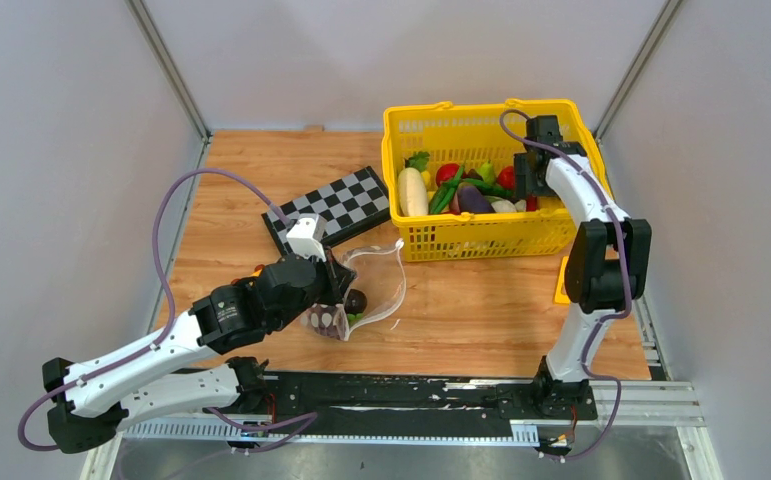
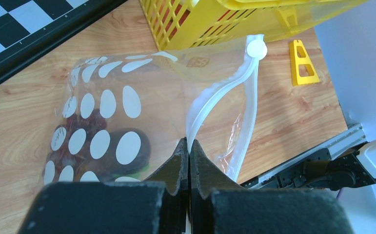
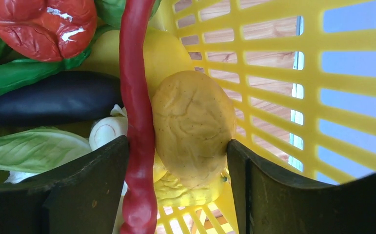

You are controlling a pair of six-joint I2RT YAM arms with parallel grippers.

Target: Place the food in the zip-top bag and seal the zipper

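In the left wrist view, the clear zip top bag (image 2: 166, 105) with white dots has its zipper edge pinched at the tips of my left gripper, which is shut on it. Its mouth gapes towards the right, and dark and green food shows through the plastic. Inside the yellow basket (image 1: 481, 240), my right gripper is part open. A tan potato (image 3: 193, 122) and a long red chili pepper (image 3: 138, 112) lie side by side in its gap. The right fingertip meets the potato's edge and the left one the pepper; a firm hold cannot be made out.
Around them in the basket lie an eggplant (image 3: 54, 97), a red tomato-like vegetable (image 3: 44, 29) and other vegetables. The basket's slatted wall (image 3: 317, 87) is close on the right. A checkered board (image 1: 331, 210) lies left of the basket. The front middle of the table is bare.
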